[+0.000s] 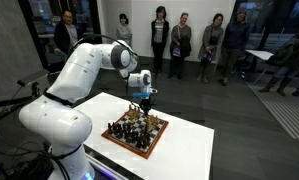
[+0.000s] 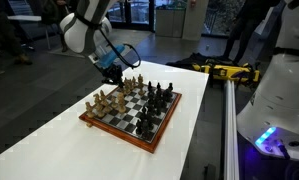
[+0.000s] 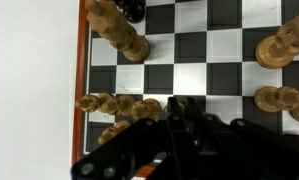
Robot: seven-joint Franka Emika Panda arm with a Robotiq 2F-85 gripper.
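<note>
A wooden chessboard (image 2: pixel 127 135) lies on the white table with pieces standing on it. My gripper is low over the light side, its fingers close together. It is shut on a chess piece that is almost wholly hidden by the fingers. Light pieces (image 3: pixel 124 104) stand just left of the fingertips in the wrist view, with a taller light piece (image 3: pixel 119 28) farther up. Dark pieces (image 1: pixel 127 133) fill the board's near side in exterior view 1. From exterior view 2, the gripper (image 2: pixel 115 82) is down among the light pieces.
Another light piece (image 3: pixel 284 42) stands at the right in the wrist view, and a dark one (image 3: pixel 131 9) at the top. Bare white table (image 1: pixel 187 150) extends right of the board. Several people (image 1: pixel 182 42) stand along the back, away from the table.
</note>
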